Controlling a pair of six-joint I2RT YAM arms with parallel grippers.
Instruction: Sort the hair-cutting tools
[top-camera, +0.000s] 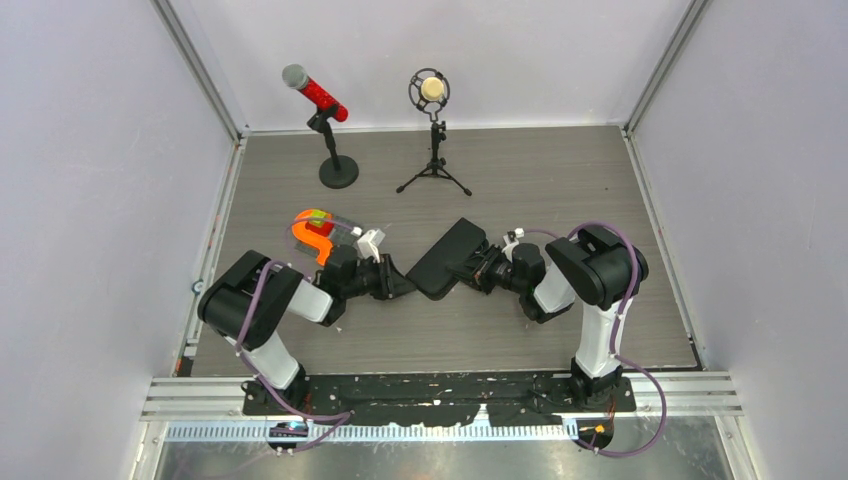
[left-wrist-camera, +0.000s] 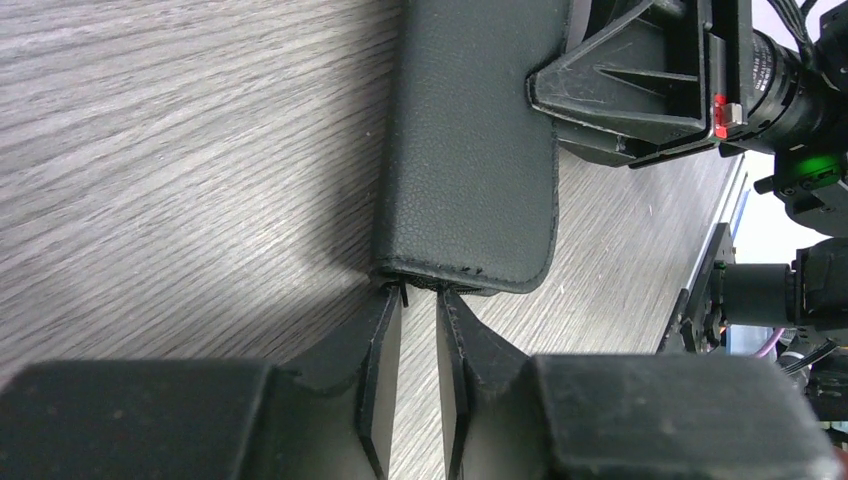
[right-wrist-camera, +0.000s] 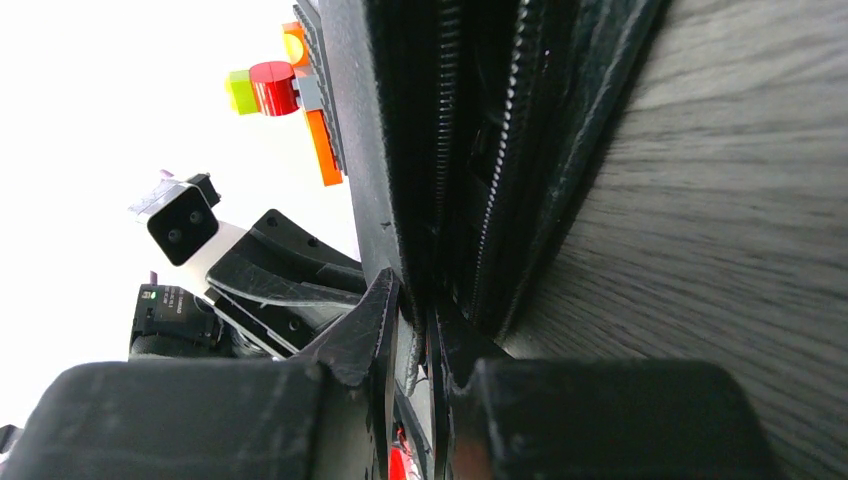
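A black leather-like zip case lies slantwise mid-table, and any tools inside are hidden. My right gripper is shut on the upper edge of the case along its side, above the zipper teeth. At the near end of the case sits my left gripper, part open, with a narrow gap between its fingers. A small dark tab, perhaps the zipper pull, shows beside the left finger's tip; I cannot tell whether it touches.
Behind the left arm lie an orange, red and green toy-like object and a grey piece. A red microphone on a stand and a second microphone on a tripod stand at the back. The back right table is clear.
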